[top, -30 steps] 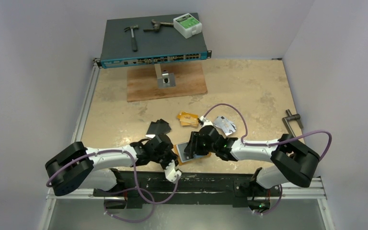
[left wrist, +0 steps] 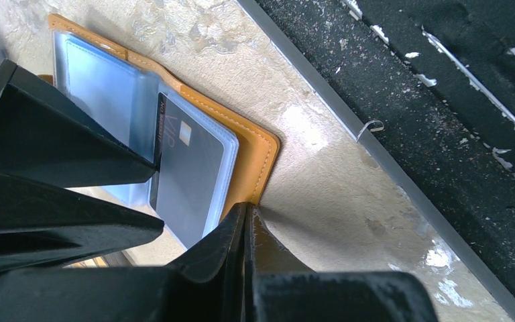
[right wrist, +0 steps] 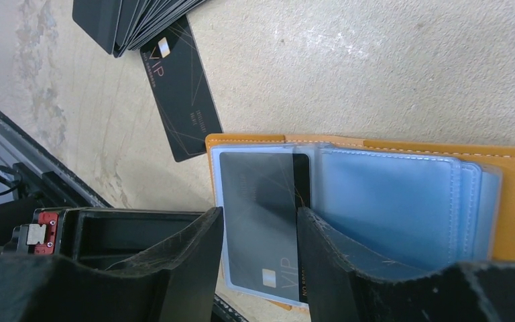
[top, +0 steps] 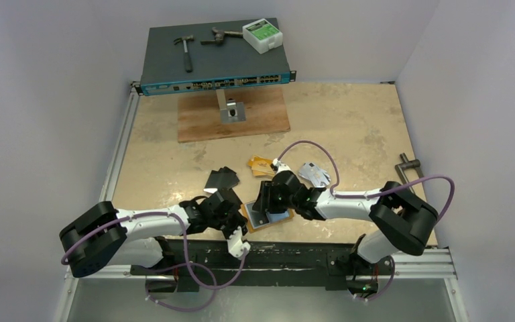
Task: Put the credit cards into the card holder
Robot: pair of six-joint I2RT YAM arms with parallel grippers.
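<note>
The tan card holder (top: 264, 225) lies flat near the table's front edge, with bluish clear sleeves (right wrist: 389, 201). A dark VIP card (right wrist: 258, 201) sits under the clear film of its left sleeve. Over that card stands my right gripper, part open, its fingertips near the card's two long sides with nothing seen held between them. My left gripper is shut, its tips at the holder's tan edge. Left of the holder, a loose dark VIP card (right wrist: 182, 94) lies by a fan of dark cards (top: 222, 178).
Yellow cards (top: 263, 166) and whitish cards (top: 315, 174) lie behind the holder. A wooden board (top: 194, 121) and a rack unit (top: 214, 54) with tools occupy the back. A dark metal object rests at the right edge. Table surface at the back right is clear.
My right gripper has shifted slightly left over the holder, its arm following. My left arm has moved a touch to the left.
</note>
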